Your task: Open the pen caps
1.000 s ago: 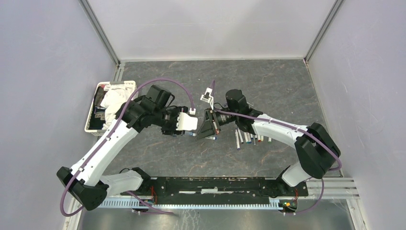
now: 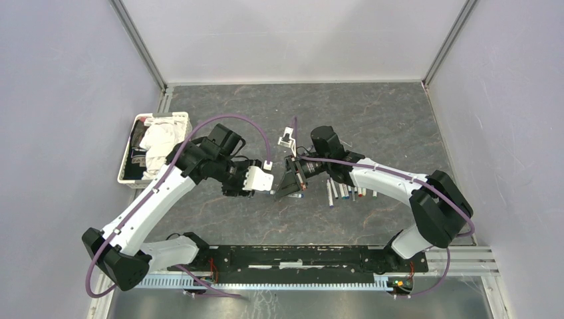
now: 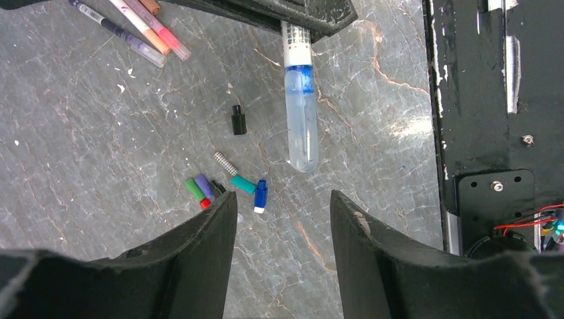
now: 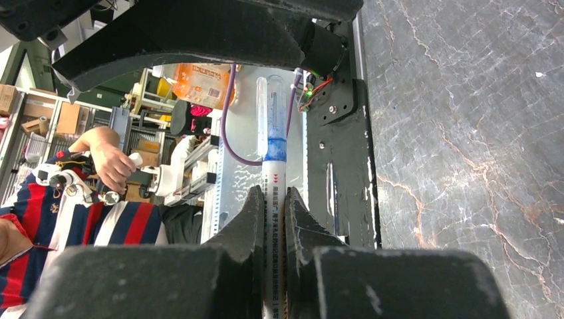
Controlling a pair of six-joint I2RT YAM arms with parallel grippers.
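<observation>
Between my right gripper's (image 4: 274,194) shut fingers is a white marker (image 4: 274,176) with a blue band and a clear cap (image 4: 275,106). In the left wrist view the capped end of this marker (image 3: 302,123) sticks out from the right gripper's dark fingers (image 3: 326,14) at the top. My left gripper is open and empty, its fingers below the capped tip in that view and apart from it. From above, the left arm's mount covers most of its gripper.
Small loose caps lie on the grey table: a black one (image 3: 239,122), a blue one (image 3: 261,197), a green one (image 3: 195,189) and others. More pens (image 2: 330,193) lie in a row under the right arm. A white basket (image 2: 179,121) stands at the left.
My right gripper is almost where it was a second ago.
</observation>
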